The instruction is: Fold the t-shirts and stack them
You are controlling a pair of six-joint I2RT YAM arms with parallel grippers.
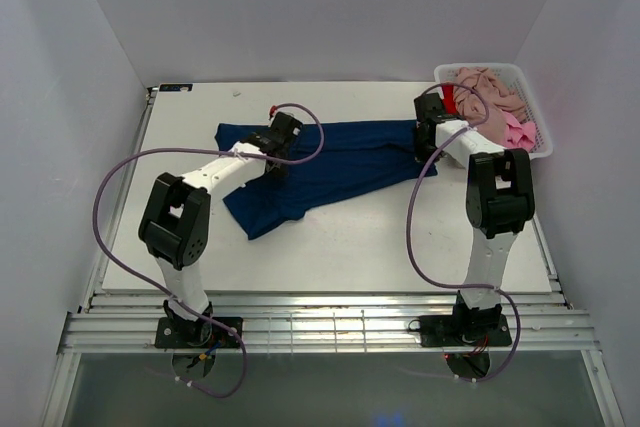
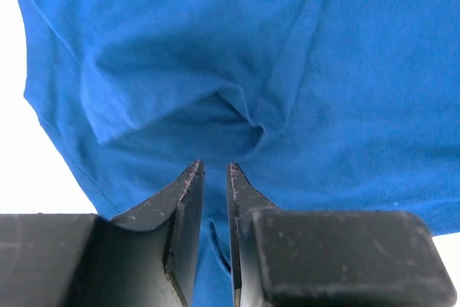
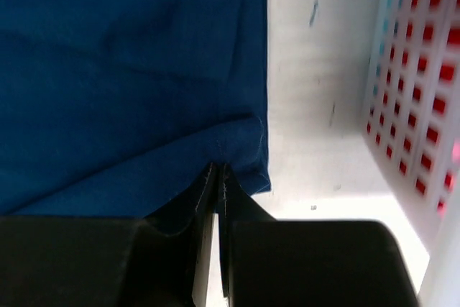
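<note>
A dark blue T-shirt [image 1: 340, 172] lies spread across the white table, its lower left part angled toward the front and its middle creased. My left gripper hovers over its left part, fingers slightly apart with only fabric visible beneath. At the shirt's right end, my right gripper is shut on a folded edge of the blue fabric, beside the basket.
A white perforated basket [image 1: 539, 122] at the back right holds pink, red and beige clothes, close to my right gripper. Bare table [image 1: 360, 257] lies along the front and at the far left.
</note>
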